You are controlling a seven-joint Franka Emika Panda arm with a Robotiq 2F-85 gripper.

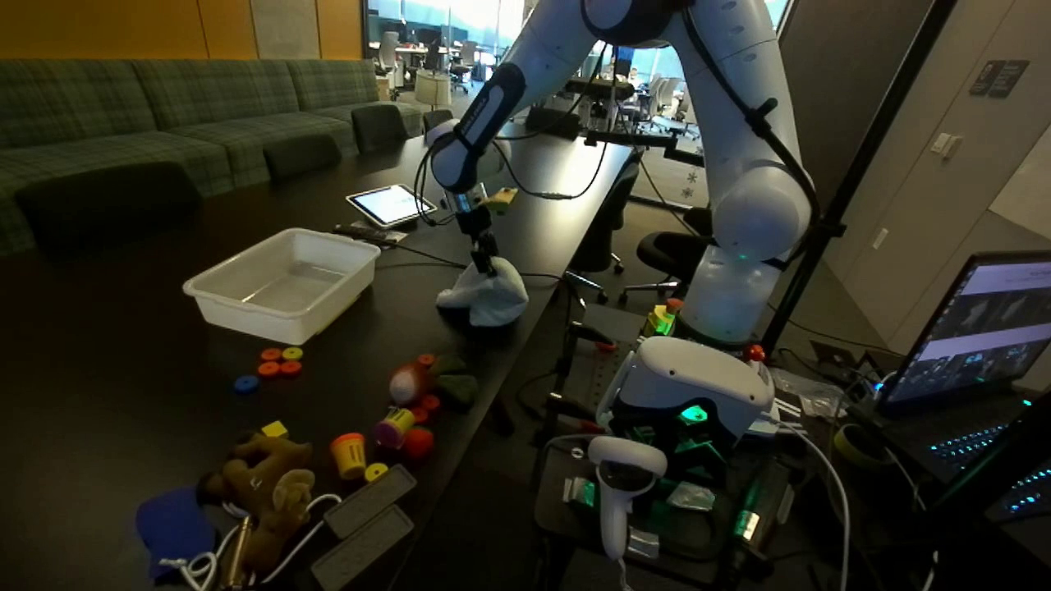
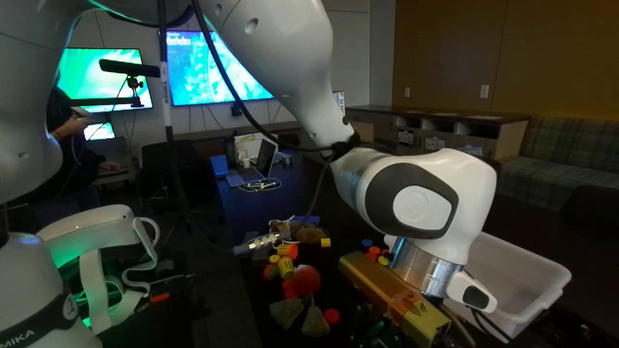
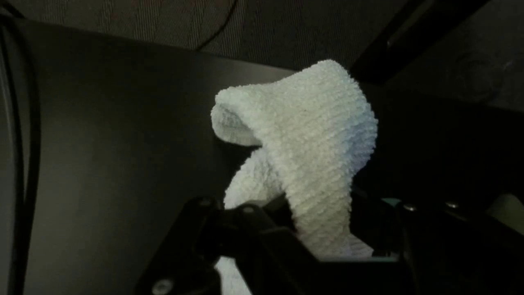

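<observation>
A white terry cloth (image 1: 489, 295) hangs bunched from my gripper (image 1: 485, 268), low over the table near its right edge in exterior view 1. The wrist view shows the cloth (image 3: 314, 123) folded over on itself, with part of it pinched between the dark fingers; the gripper is shut on it. Whether the cloth's lower side touches the tabletop is hard to tell. Exterior view 2 does not show the cloth or the fingertips; the arm's wrist and the picture's lower edge cut them off.
An empty white bin (image 1: 281, 286) stands left of the cloth, with a tablet (image 1: 391, 205) behind. Toward the front lie colored discs (image 1: 281, 363), a yellow tub (image 1: 349, 455), a brown plush toy (image 1: 261, 478) and grey blocks (image 1: 364, 527). A cable crosses the table behind the cloth.
</observation>
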